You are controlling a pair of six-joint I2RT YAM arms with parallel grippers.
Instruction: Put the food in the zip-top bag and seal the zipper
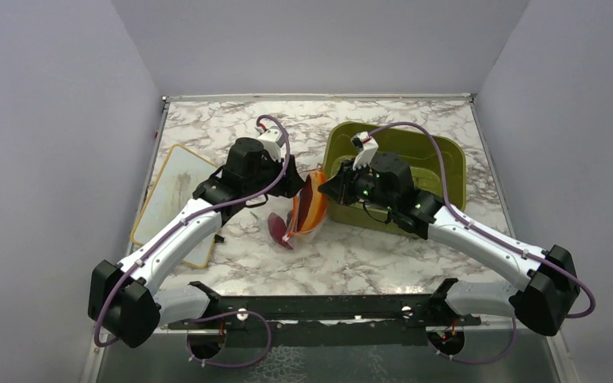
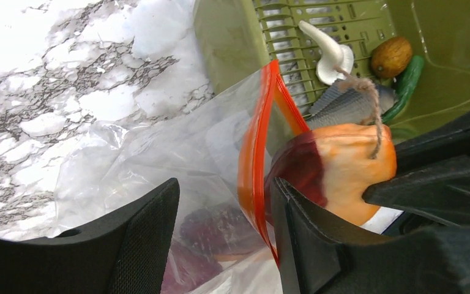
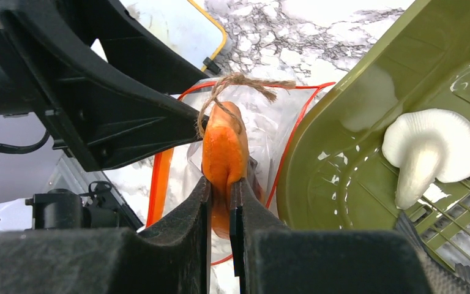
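An orange-and-dark-red food item [image 3: 225, 141] with twine [image 3: 251, 82] hangs in my right gripper, which is shut on it at the mouth of the clear zip bag [image 2: 134, 159]. The bag's orange zip edge [image 2: 254, 159] runs beside it, and purple-red food [image 1: 280, 230] shows in the bag's lower part. My left gripper stands open over the bag, one finger next to the zip edge. The left gripper's fingers also show just behind the orange food in the right wrist view.
The green bin [image 1: 455, 171] holds a white mushroom [image 3: 434, 147], a brown item [image 2: 391, 56], a green vegetable [image 2: 407, 86] and a grey fish [image 2: 333, 107]. A white board [image 1: 172, 199] lies at left. The front of the marble table is clear.
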